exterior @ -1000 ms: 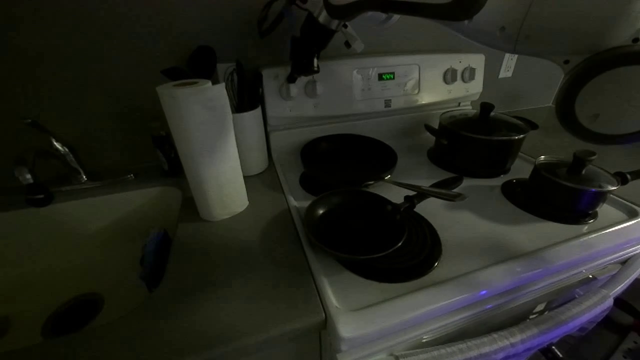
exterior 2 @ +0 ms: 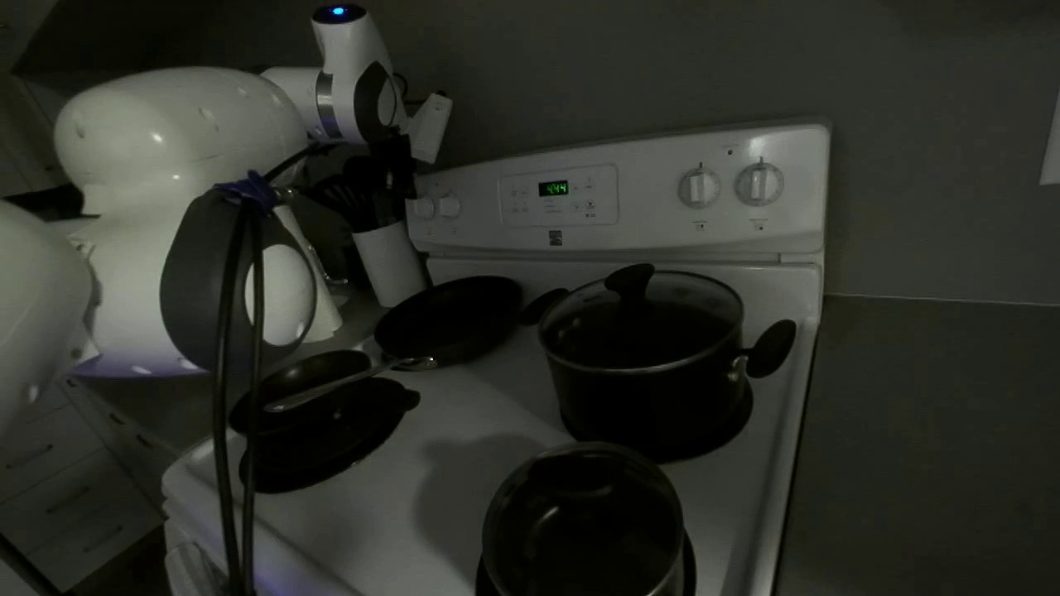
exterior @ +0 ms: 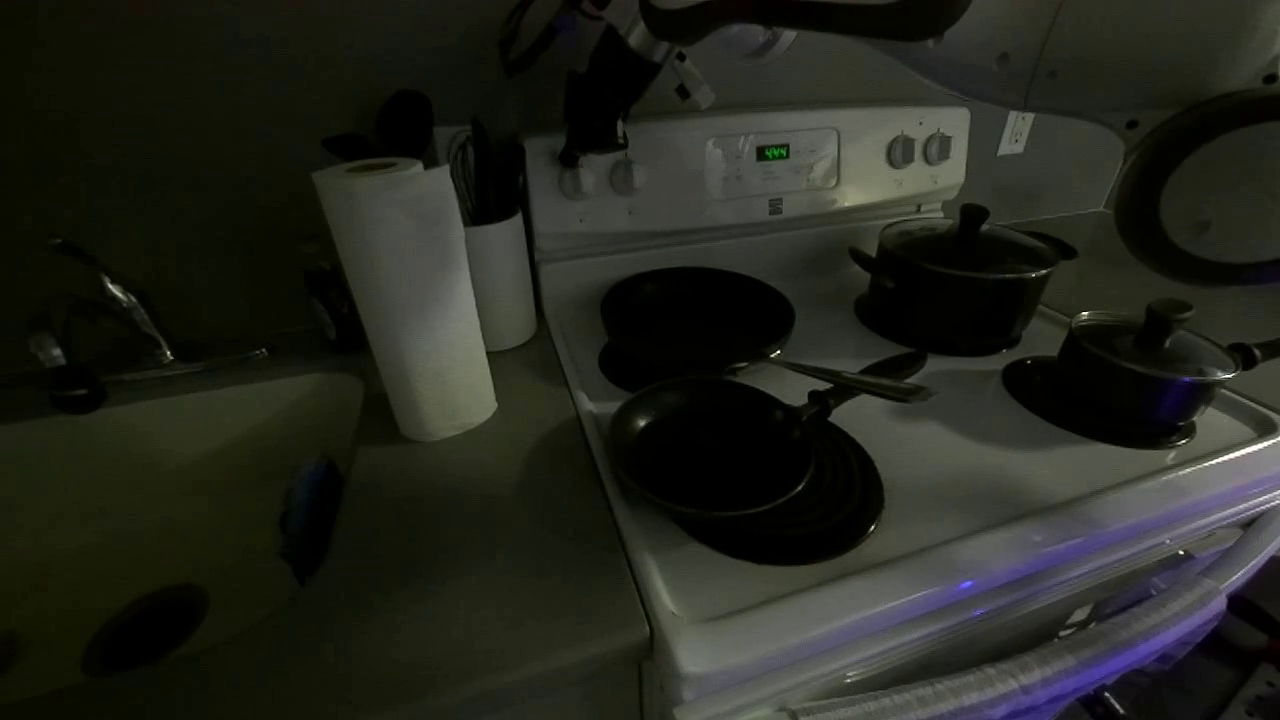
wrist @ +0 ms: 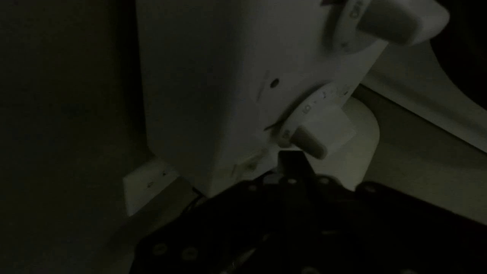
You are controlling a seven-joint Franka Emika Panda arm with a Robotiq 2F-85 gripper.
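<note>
My gripper (exterior: 570, 157) is at the left end of the stove's back panel (exterior: 672, 210), shut, with nothing seen between its fingers. Just below its tip in exterior view 1 is the outer left knob (exterior: 578, 184); the inner left knob (exterior: 626, 178) is a little to the right. In the wrist view, the dark fingertips (wrist: 292, 158) appear at the lower edge of the outer knob (wrist: 331, 130). Whether they touch it cannot be told. The second knob (wrist: 397, 20) stands at the top right of that view, its dial reading OFF.
Two skillets (exterior: 708, 450) occupy the left burners, the back one's metal handle across the front one's. Lidded pots (exterior: 960, 294) stand on the right. Left of the stove are a utensil crock (exterior: 501, 282) and paper towels (exterior: 408, 300). The room is very dark.
In exterior view 1 my gripper has shifted slightly left, from above the gap between the two left knobs to the outer knob's left side. The skillets and pots have stayed put.
</note>
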